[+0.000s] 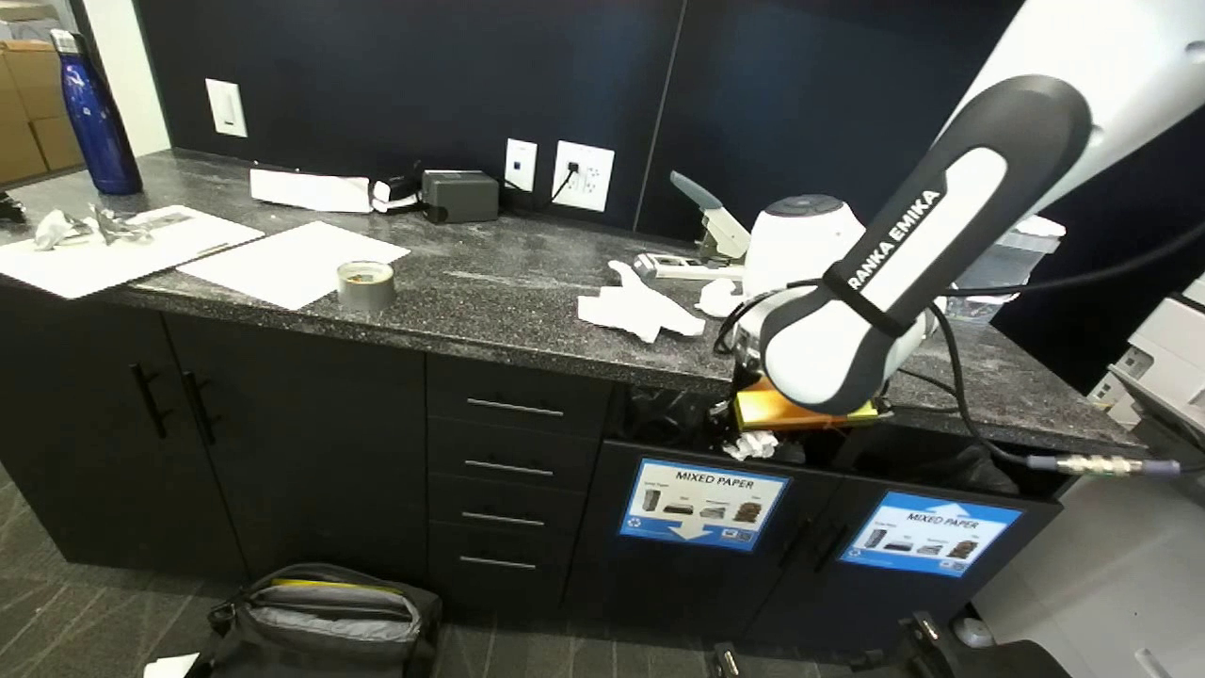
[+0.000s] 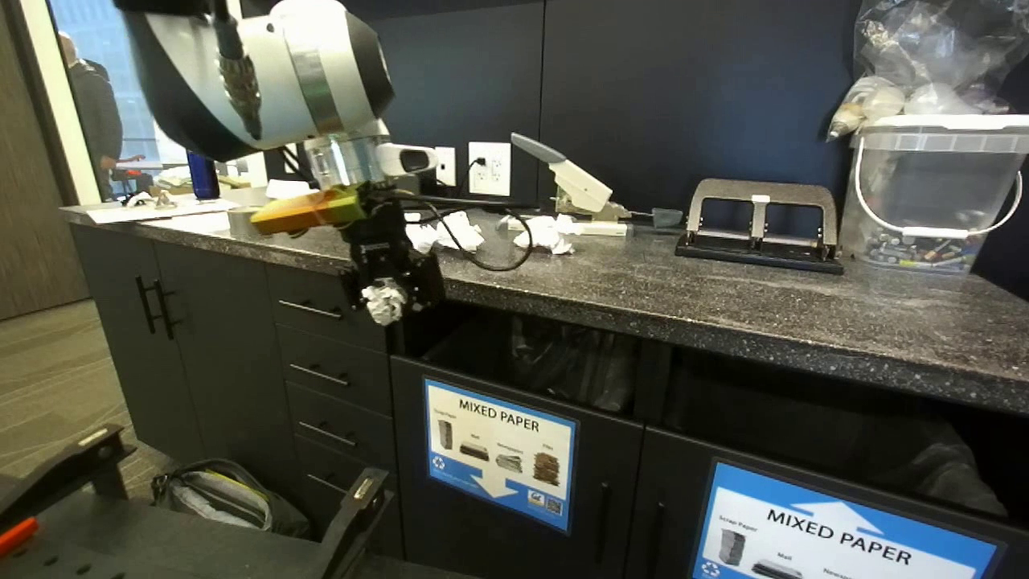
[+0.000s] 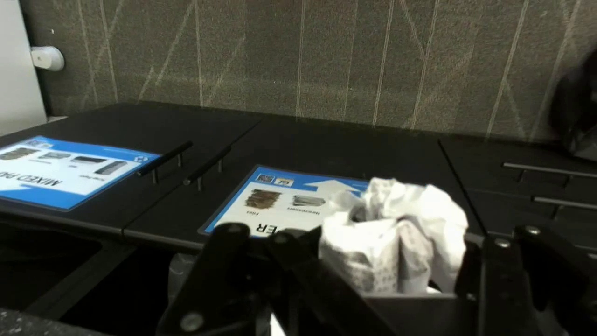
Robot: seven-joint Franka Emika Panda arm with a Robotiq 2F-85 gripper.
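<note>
A crumpled white paper ball (image 3: 392,241) is pinched in my gripper (image 2: 387,301), which is shut on it. In the second exterior view the paper ball (image 2: 383,301) hangs past the counter's front edge, near the left end of the open bin slot (image 2: 521,352). The first exterior view has the ball (image 1: 750,445) just above the left "Mixed Paper" sign (image 1: 702,505). The wrist view looks down over the cabinet fronts, with the ball between the dark fingers. Two more crumpled papers stay on the counter, one flatter (image 1: 639,303), the other a ball (image 1: 718,298).
The counter's front edge (image 1: 508,350) runs just behind the gripper. A second bin slot (image 2: 820,425) opens to the right. A stapler (image 2: 569,178), hole punch (image 2: 762,222) and clear bucket (image 2: 926,198) stand on the counter. A bag (image 1: 328,621) lies on the floor.
</note>
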